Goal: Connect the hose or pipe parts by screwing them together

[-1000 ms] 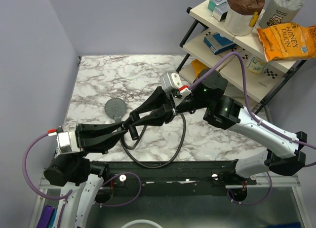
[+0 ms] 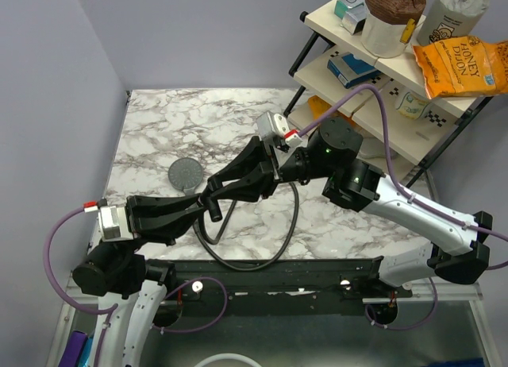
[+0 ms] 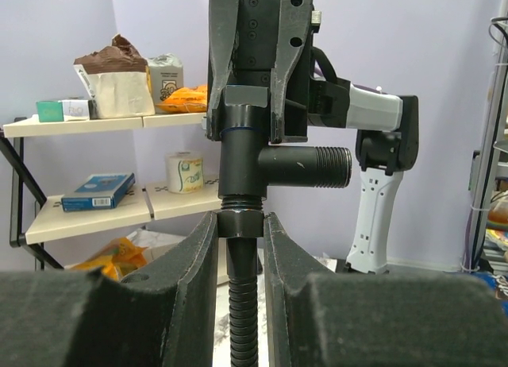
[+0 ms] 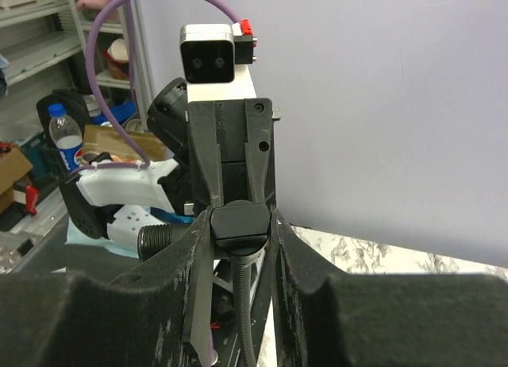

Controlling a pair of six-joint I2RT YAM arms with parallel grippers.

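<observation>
In the left wrist view a black T-shaped fitting [image 3: 304, 166] stands upright above a hose end with a knurled nut [image 3: 240, 222] and ribbed hose [image 3: 243, 319]. My left gripper [image 2: 198, 204] is shut on the hose's nut just under the fitting. My right gripper is shut on the fitting, seen with its threaded side port in both wrist views. The grippers meet above the counter. The grey hose [image 2: 294, 220] loops below them beside a round shower head [image 2: 185, 175].
A shelf rack [image 2: 333, 81] with boxes and bags fills the back right. The marble counter [image 2: 159, 121] is clear at the back left. Its dark front edge [image 2: 262, 276] runs below the arms; walls enclose the left and back.
My left gripper and wrist have shifted slightly in the top view. The right arm has also moved a little, with both grippers still together at the fitting.
</observation>
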